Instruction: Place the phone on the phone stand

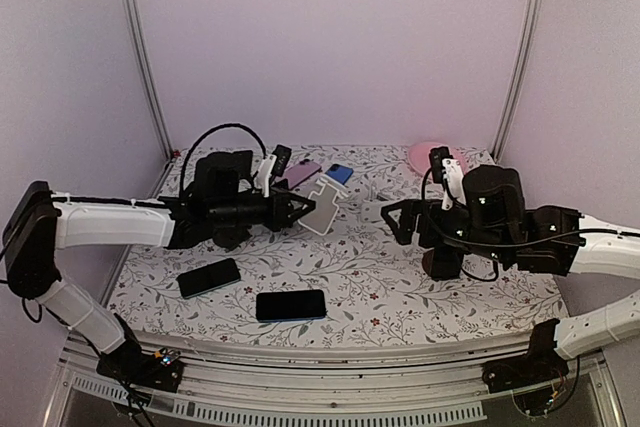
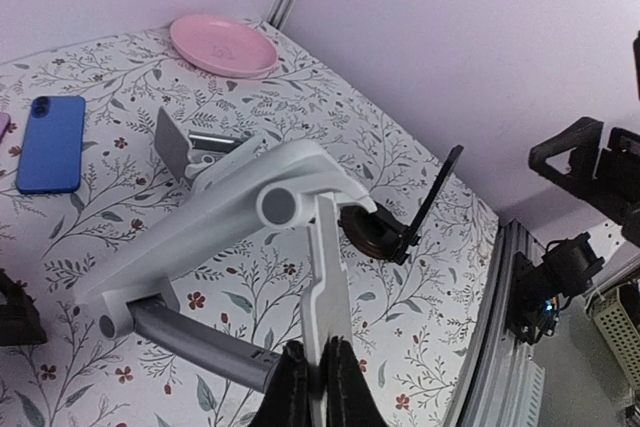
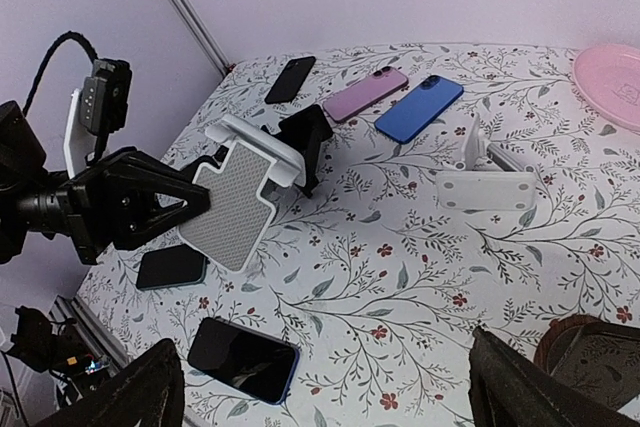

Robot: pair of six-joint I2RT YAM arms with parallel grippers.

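My left gripper [image 1: 296,205] is shut on a white phone stand [image 1: 320,209], lifted above the table; its arm and plate fill the centre of the left wrist view. My right gripper [image 1: 398,215] hangs open and empty above the right side, near a black stand [image 3: 590,367]. Another white stand [image 3: 485,189] stands at the back middle, and a further black stand [image 3: 305,132] is behind the held one. Phones lie on the table: blue [image 3: 420,107], pink [image 3: 365,92], black at the back [image 3: 290,79], and two black ones at the front [image 1: 208,277] [image 1: 290,305].
A pink plate [image 2: 222,45] lies at the back right. The flowered table is mostly clear at its front middle and right. Walls close in the back and both sides.
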